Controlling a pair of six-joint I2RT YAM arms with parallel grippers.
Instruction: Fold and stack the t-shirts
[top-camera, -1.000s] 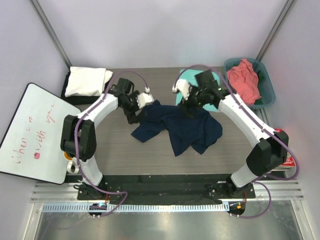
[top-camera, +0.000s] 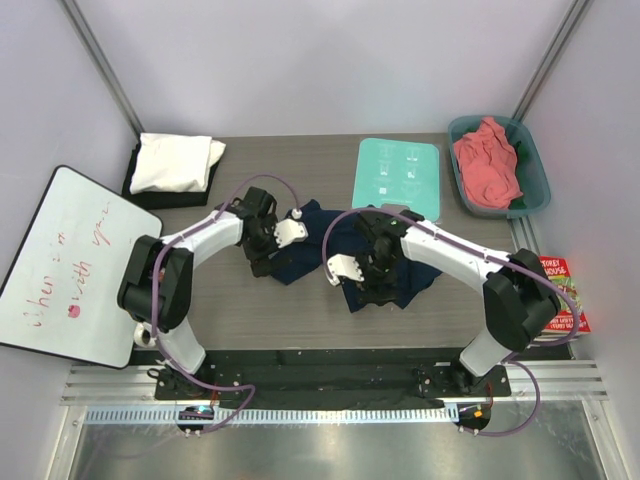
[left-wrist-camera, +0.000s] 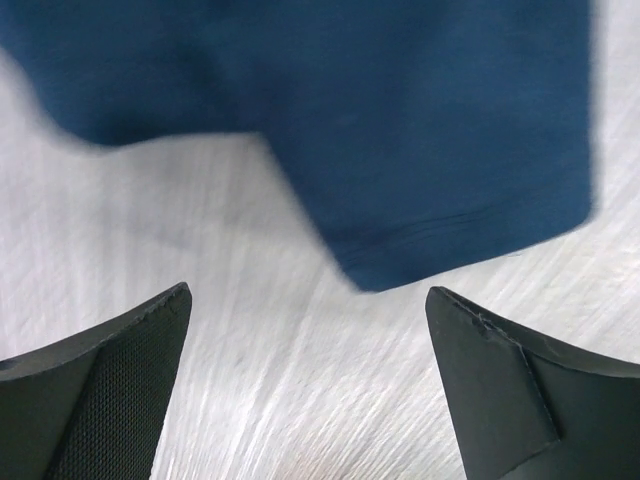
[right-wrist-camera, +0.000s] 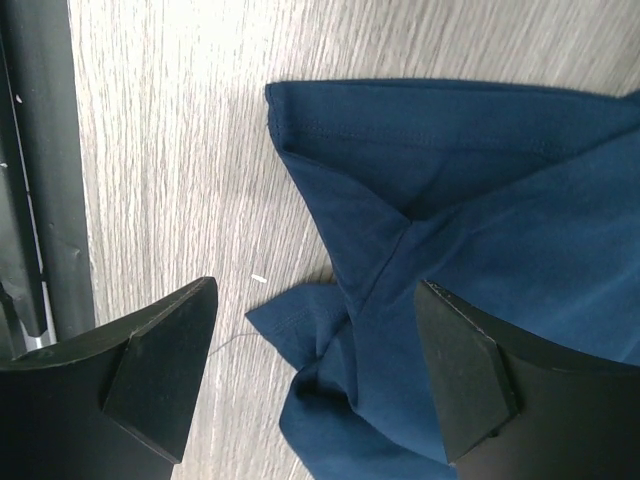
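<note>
A dark blue t-shirt (top-camera: 345, 238) lies crumpled and partly spread in the middle of the table, with both arms covering parts of it. At its left end, my left gripper (top-camera: 262, 268) is open; in the left wrist view a straight-hemmed corner of the shirt (left-wrist-camera: 450, 170) lies ahead of the parted fingers (left-wrist-camera: 125, 385). Over the near part of the shirt is my right gripper (top-camera: 378, 296), its fingers (right-wrist-camera: 165, 375) apart. Between and beyond them, the right wrist view shows a folded-over edge of blue cloth (right-wrist-camera: 370, 235). Neither gripper visibly grasps any fabric.
Folded white cloth (top-camera: 176, 163) rests on something black at the back left. A teal board (top-camera: 398, 165) lies at the back. Coral cloth (top-camera: 487, 165) fills a blue-grey bin (top-camera: 541, 185) at right. A whiteboard (top-camera: 75, 265) borders the left; a mug stands on the front-left table.
My right gripper has come down from the shirt's far side to its near part. The left one moved nearer, over the left end.
</note>
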